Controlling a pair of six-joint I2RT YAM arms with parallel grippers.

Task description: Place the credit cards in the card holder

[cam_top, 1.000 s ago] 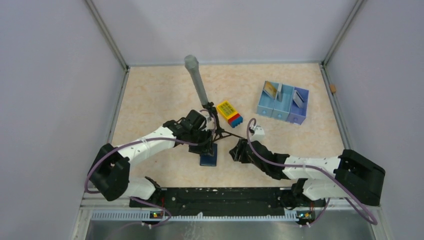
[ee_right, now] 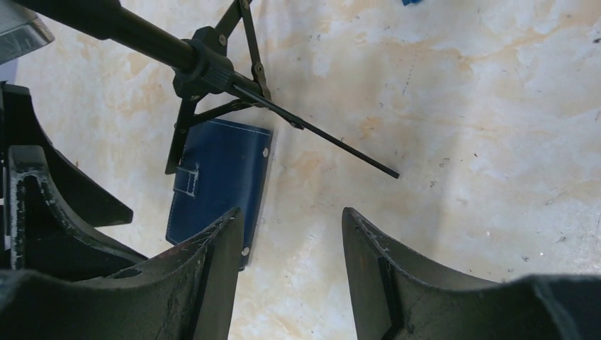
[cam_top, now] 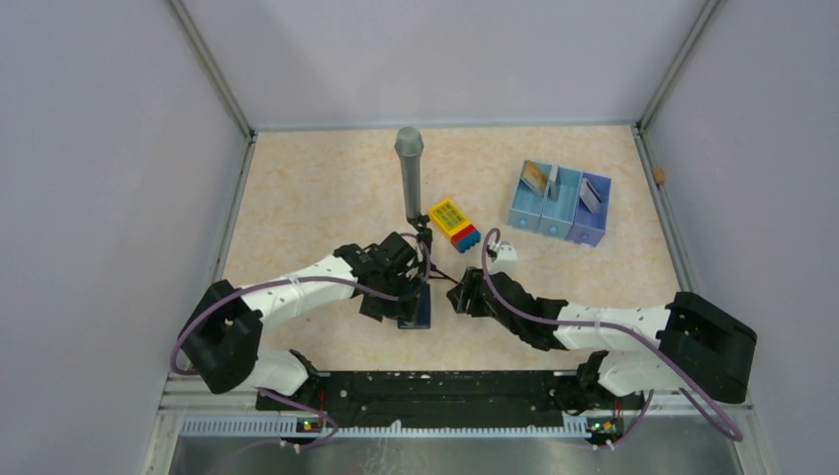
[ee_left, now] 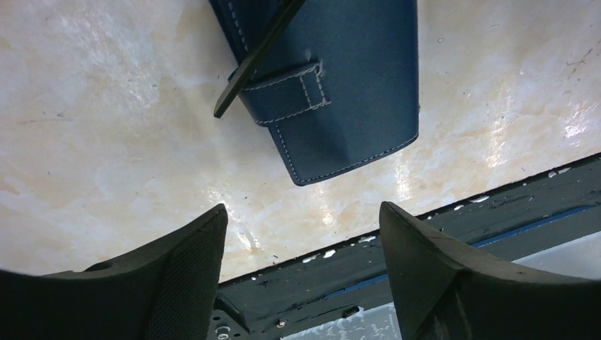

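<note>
The dark blue card holder (ee_left: pixel 354 92) lies flat on the table with its strap side up, partly hidden by the left arm in the top view. In the left wrist view my left gripper hovers over its near end, fingers apart and nothing between them. My right gripper is open and empty, to the right of the holder. A black tripod stands against the holder, one leg crossing it in the left wrist view. Card-like pieces, one of them tan (cam_top: pixel 534 178), lean in the compartments of a blue organizer (cam_top: pixel 526 220) at the back right.
The grey tripod-mounted pole (cam_top: pixel 411 173) rises behind the left gripper. A yellow, red and blue toy block (cam_top: pixel 453 224) lies just right of the pole. Open table stretches across the back left and between the block and organizer.
My left gripper has shifted toward the front, further over the holder. The pole has swung right. My right gripper has moved slightly left.
</note>
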